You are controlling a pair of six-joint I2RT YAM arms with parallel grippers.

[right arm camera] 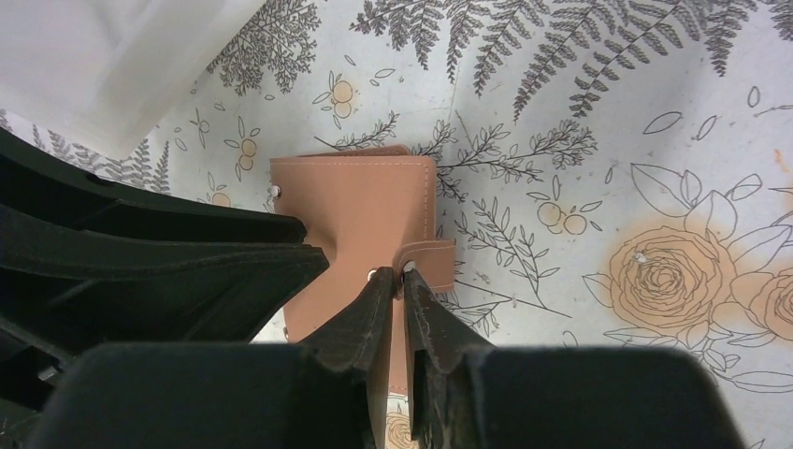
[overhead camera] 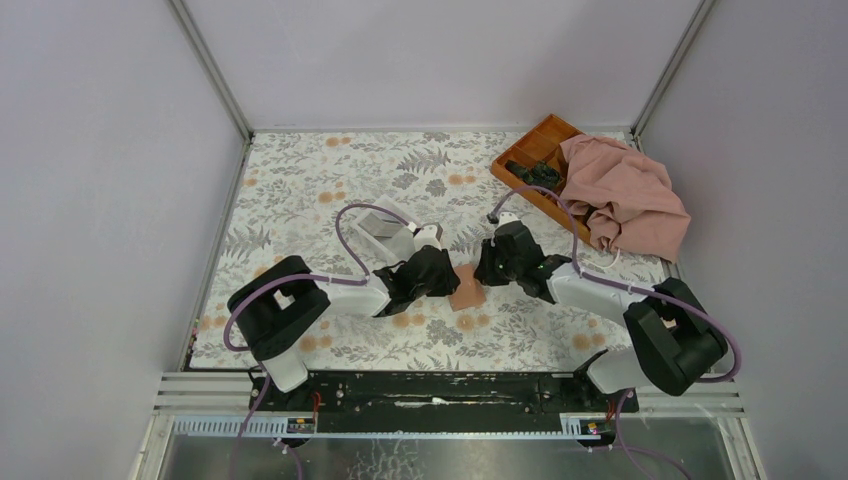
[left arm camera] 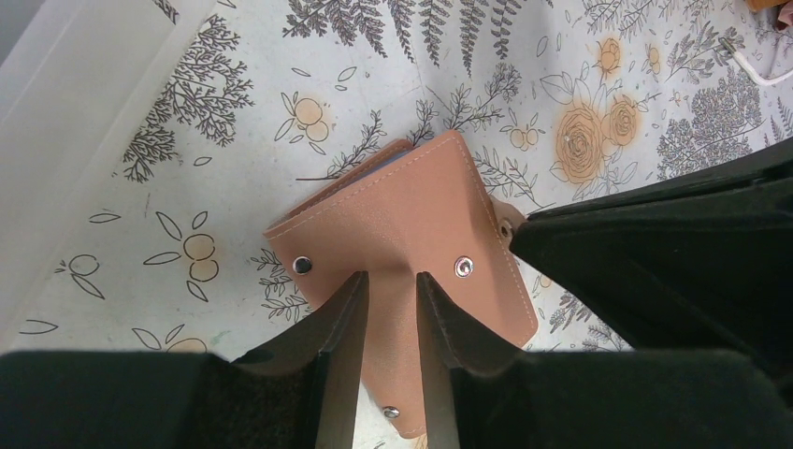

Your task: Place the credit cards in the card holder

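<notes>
The tan card holder (left arm camera: 416, 229) lies on the patterned table, its top edge slightly parted with a thin bluish strip showing inside. My left gripper stands over its front, fingers partly open and the holder seen between them. At the holder's right side, my right gripper has its fingertips close together around the small closing strap (right arm camera: 432, 265). A narrow gap runs between those fingers, and whether they grip the strap cannot be made out. The strap sticks out past the holder's side, raised at its snap end. No separate card shows clearly.
Behind my left gripper sits a white tray (overhead camera: 362, 231) with a greyish flat thing inside. An orange-brown wooden box (overhead camera: 546, 134), holding a dark green object and a pink cloth (overhead camera: 625, 195), stands at the back right. The table's left side is free.
</notes>
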